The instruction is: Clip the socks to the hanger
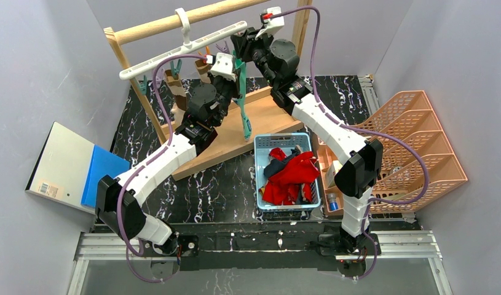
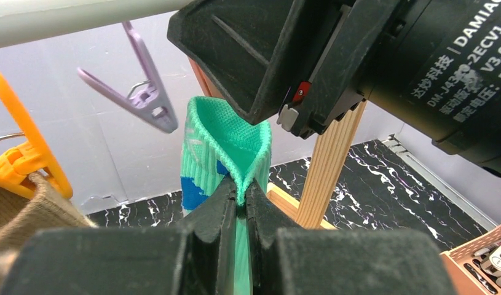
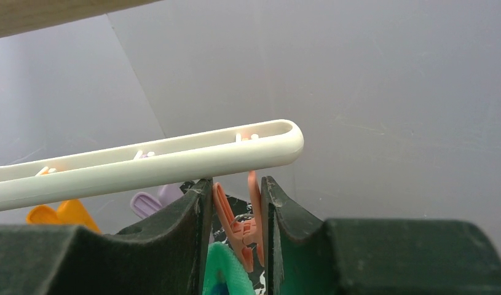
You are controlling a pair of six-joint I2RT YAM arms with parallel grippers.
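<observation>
A white clip hanger (image 1: 161,58) hangs from the wooden rail, brown socks (image 1: 174,83) clipped on it. My left gripper is shut on a teal sock (image 2: 217,141), its upper edge raised below the hanger's end. My right gripper is shut on a pink clip (image 3: 254,227) at that end, just above the teal sock's top. A purple clip (image 2: 155,104) and an orange clip (image 2: 32,157) hang farther along.
A blue basket (image 1: 257,184) with red and dark socks stands at front centre. An orange organiser (image 1: 432,141) is at right, a wooden tray (image 1: 275,123) below the hanger, a folder (image 1: 69,166) at left.
</observation>
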